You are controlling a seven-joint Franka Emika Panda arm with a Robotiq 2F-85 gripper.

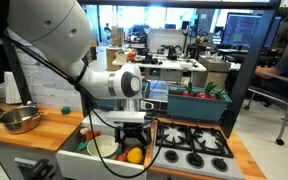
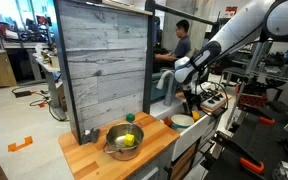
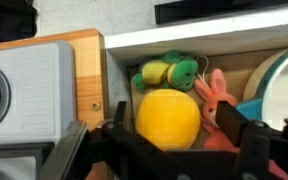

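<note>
My gripper is open, its dark fingers (image 3: pixel 115 138) wide apart at the bottom of the wrist view with nothing held between them. Below them a yellow rounded object (image 3: pixel 168 119) lies in the open drawer (image 3: pixel 219 48), close to its right wall. A yellow-and-green toy (image 3: pixel 168 71) sits just behind it, and a pinkish-orange toy (image 3: pixel 217 98) lies to its right. Seen from outside, the gripper (image 1: pixel 132 137) hangs above the drawer, over the yellow object (image 1: pixel 135 156). A white bowl (image 1: pixel 103 147) occupies the drawer's other side.
A stove top (image 1: pixel 192 140) adjoins the drawer on the right. On the wooden counter to the left stands a metal pot (image 1: pixel 20 119). Behind the arm is a blue-green basket (image 1: pixel 196 105) holding red and green items.
</note>
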